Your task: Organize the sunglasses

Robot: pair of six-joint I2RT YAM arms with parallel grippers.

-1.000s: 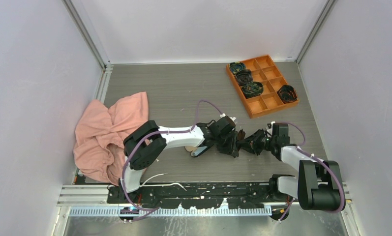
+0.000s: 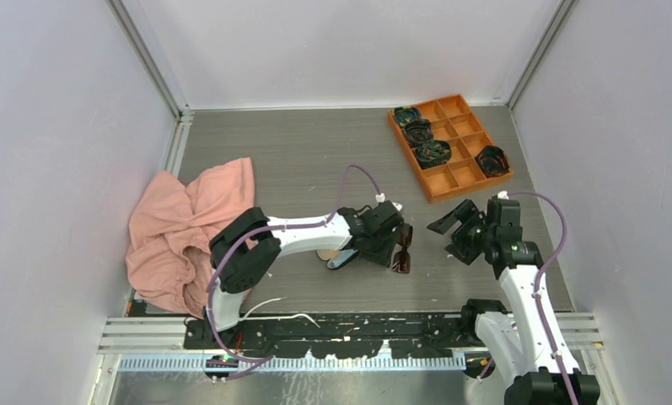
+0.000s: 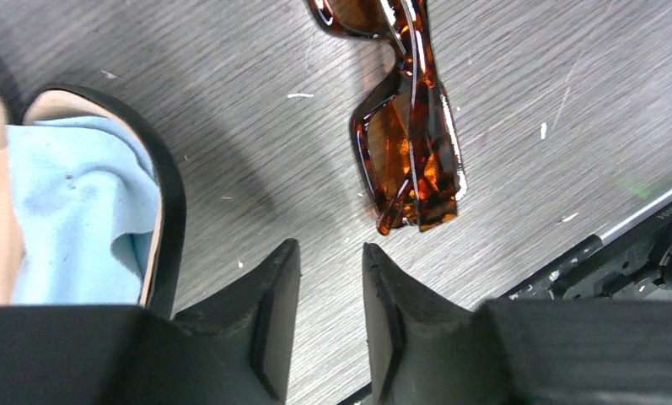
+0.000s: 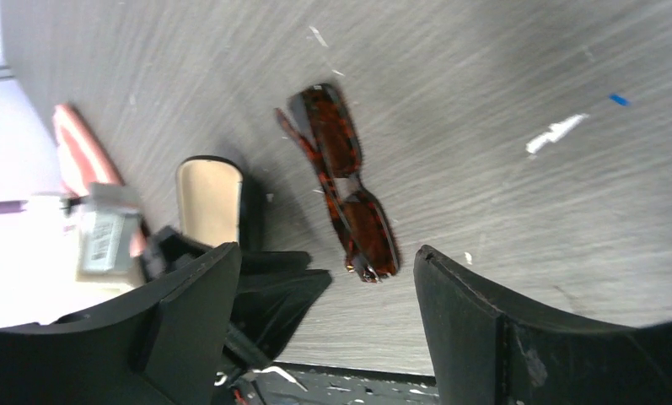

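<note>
Brown tortoiseshell sunglasses [image 2: 405, 245] lie folded on the grey table, just right of my left gripper. In the left wrist view the sunglasses [image 3: 438, 160] are beyond the fingertips, and the narrow gap between those fingers is empty. My right gripper [image 2: 441, 240] stands open to the right of the sunglasses, apart from them; the right wrist view shows the sunglasses [image 4: 370, 228] between and beyond its spread fingers, not held. An orange wooden tray [image 2: 440, 183] at the back right has several compartments, some with dark rolled-up bundles [image 2: 433, 153].
An open glasses case [image 3: 168, 194] with a blue cloth [image 3: 79, 202] lies left of the sunglasses, partly under the left arm. A pink cloth [image 2: 193, 228] covers the left side. Table between the right gripper and the tray is clear.
My right gripper, closed up near the sunglasses a second ago, has opened and drawn back to the right. The sunglasses now lie free beside the left gripper, which has moved a few centimetres to the left.
</note>
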